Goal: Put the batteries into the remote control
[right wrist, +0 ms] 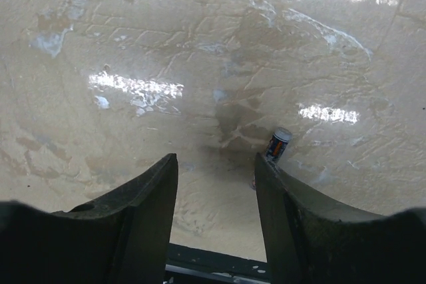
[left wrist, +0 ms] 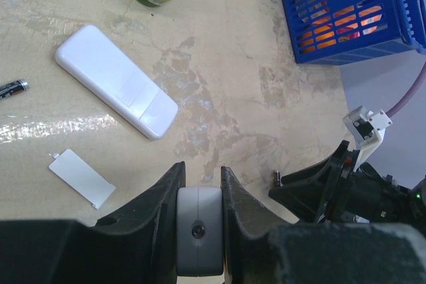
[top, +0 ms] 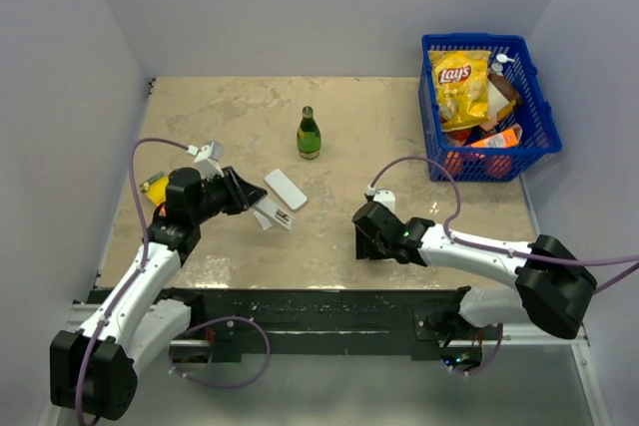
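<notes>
My left gripper is shut on the remote control [left wrist: 198, 237], a pale body reaching out from the fingers in the top view at the left centre. My right gripper is low over the table, its fingers apart, just above a battery [right wrist: 278, 143] that lies beside the right fingertip and partly behind it. In the left wrist view another battery [left wrist: 10, 89] lies at the far left, near a white oblong piece [left wrist: 116, 78] and a smaller white card [left wrist: 82, 178].
A green bottle [top: 309, 138] stands at the back middle. A blue basket [top: 539, 137] with snacks fills the back right. Yellow and orange items [top: 156, 189] lie behind the left arm. The middle back of the table is clear except for the green bottle.
</notes>
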